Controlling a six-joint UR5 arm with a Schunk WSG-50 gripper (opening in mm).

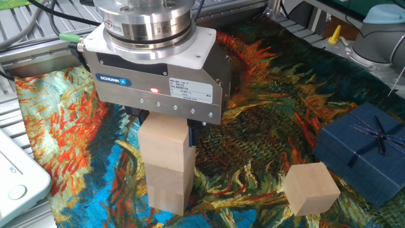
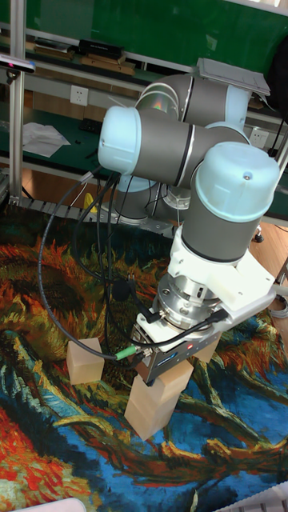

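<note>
Two pale wooden blocks stand one on the other, the upper block [image 1: 166, 142] over the lower block [image 1: 168, 187], roughly upright on the painted cloth. Over this stack is my gripper [image 1: 167, 130], pointing down with its dark fingers [image 1: 194, 134] on either side of the upper block's top. Whether the fingers press on the block or stand slightly apart cannot be made out. A single wooden block [image 1: 311, 189] rests to the right of the stack. From the other side, the stack's upper block [image 2: 162, 384] shows under the gripper, with another loose block [image 2: 86, 362] to its left.
A dark blue gift box [image 1: 364, 149] with a ribbon lies at the right. A white device [image 1: 19, 174] stands at the left edge. In the other view, a block [image 2: 205, 350] is partly hidden behind the gripper. Cloth between the stack and the single block is clear.
</note>
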